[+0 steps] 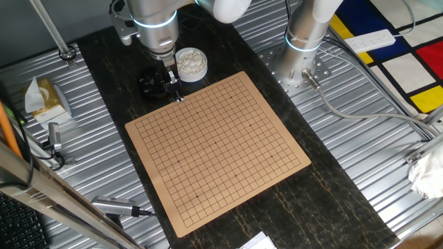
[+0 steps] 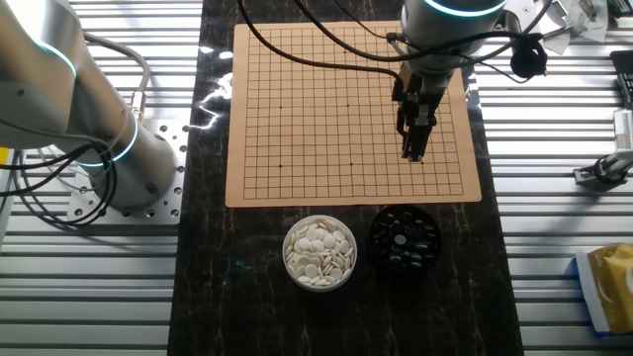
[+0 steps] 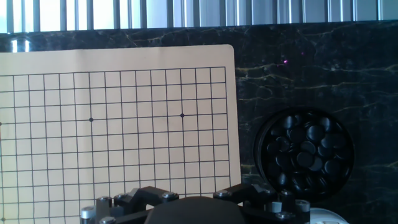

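My gripper (image 1: 180,99) points down near the far edge of a tan Go board (image 1: 228,149), whose grid carries no stones. In exterior view 2 the gripper (image 2: 411,158) appears above the board's near right part, its narrow tips close together. Dark finger parts of the gripper rise from the wrist view's bottom edge with a gap between them. Whether the tips meet is unclear, and no stone shows there. Beside the board stand a round black bowl (image 2: 380,254) of black stones (image 3: 305,159) and a white bowl (image 2: 291,268) of white stones (image 2: 321,252).
Dark marbled table surface (image 2: 247,326) is bare around the bowls. A robot base (image 1: 294,66) is bolted to ribbed metal. Black cables (image 2: 326,65) hang by the arm in exterior view 2. A tissue box (image 1: 50,104) stands off to one side.
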